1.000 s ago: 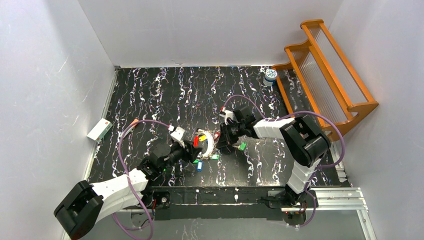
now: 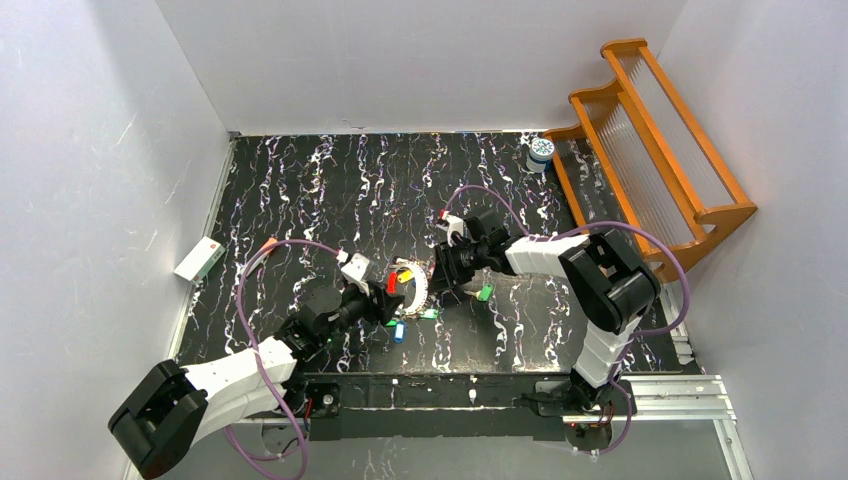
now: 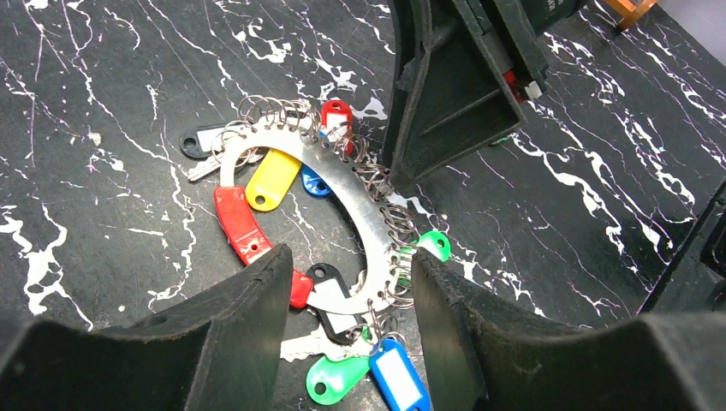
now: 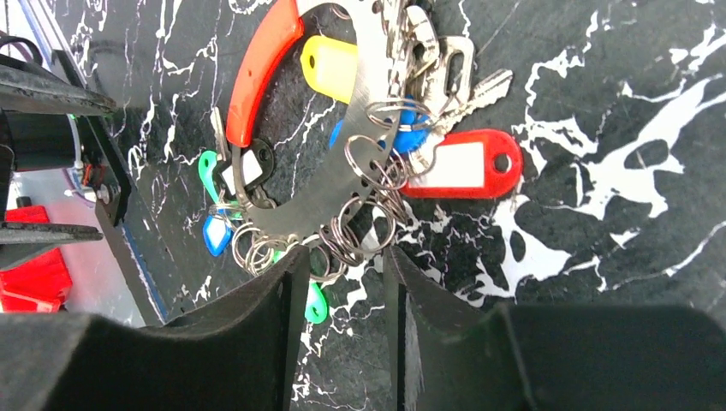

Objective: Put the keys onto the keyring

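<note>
The curved metal keyring (image 3: pixel 342 184) with its red grip (image 3: pixel 240 224) lies on the dark marbled table. Wire loops line its edge, and several keys with coloured tags hang round it, including a yellow tag (image 3: pixel 274 180) and a red tag (image 4: pixel 467 164). My left gripper is part open at the keyring's near end, with nothing visibly gripped. Open fingers of my right gripper stand at the keyring's right edge, by a cluster of wire loops (image 4: pixel 355 235). Whether a loop reaches between them, I cannot tell. Right of that gripper lies a separate green tag (image 2: pixel 485 292).
An orange wooden rack (image 2: pixel 655 150) stands at the right, with a white tub (image 2: pixel 540 154) beside it. A white box (image 2: pixel 200 259) and an orange-handled tool (image 2: pixel 264 250) are at the left. The back of the table is free.
The right gripper has shifted slightly left toward the keyring's edge, covering more of the red tag there. No visible movement of the left arm or the keyring.
</note>
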